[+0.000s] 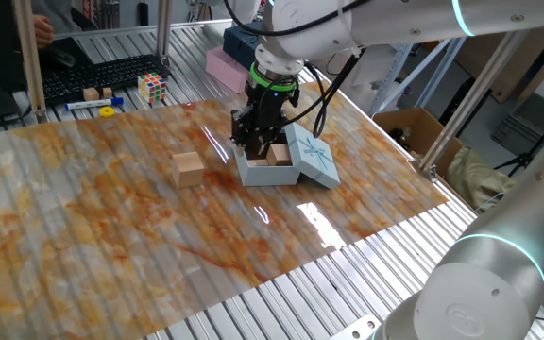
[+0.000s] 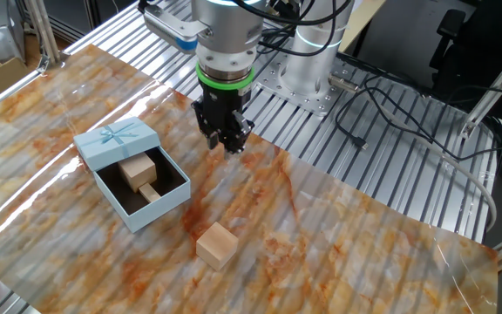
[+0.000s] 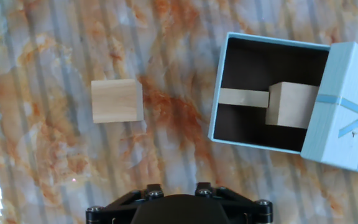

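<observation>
A pale wooden cube (image 3: 114,101) rests alone on the marbled sheet, to the left of the box in the wrist view. The light-blue box (image 2: 159,208) holds a larger wooden block (image 3: 294,104) and a narrow wooden strip (image 3: 243,97) touching it. Its ribboned lid (image 1: 314,156) lies tilted against one side, covering part of the opening. My gripper (image 2: 223,146) hangs above the sheet, apart from the box and the cube. In the wrist view its black fingertips (image 3: 204,186) stand apart, open, with nothing held between them.
A Rubik's cube (image 1: 152,88), a marker (image 1: 94,103), a yellow ring (image 1: 108,111) and a keyboard (image 1: 102,80) sit beyond the sheet. Pink and dark boxes stand behind the blue box. Much of the marbled sheet (image 1: 74,236) is bare.
</observation>
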